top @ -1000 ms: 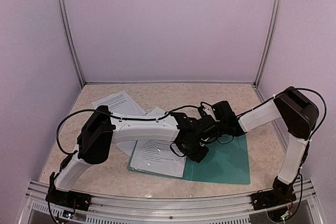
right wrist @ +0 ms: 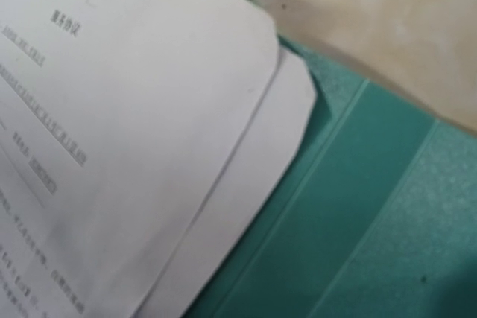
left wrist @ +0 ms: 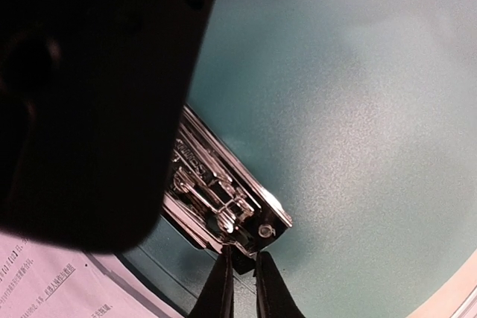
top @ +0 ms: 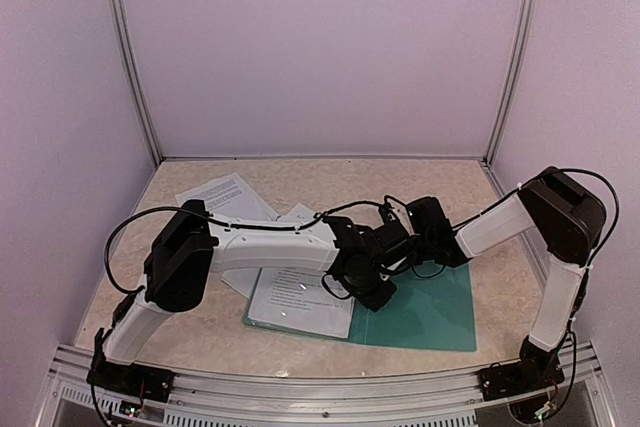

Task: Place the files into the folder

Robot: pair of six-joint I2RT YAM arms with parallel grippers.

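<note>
An open teal folder [top: 420,312] lies on the table, white papers [top: 300,307] on its left half. In the left wrist view a metal clip mechanism [left wrist: 223,191] sits along the folder's spine. My left gripper is at that clip's lower end, its narrow fingertips close around the dark tip; whether they grip it is unclear. In the right wrist view, stacked sheets [right wrist: 134,109] rest beside the teal spine [right wrist: 343,206]. My right gripper [top: 400,222] is over the back of the folder; its fingers are hidden.
More loose sheets [top: 220,192] lie at the back left, partly under the left arm. Bare table [top: 330,177] shows along the back and at the front left. Walls enclose the back and both sides.
The right arm has shifted very slightly toward the front over the last second. The left arm, papers and folder look unchanged in the top view.
</note>
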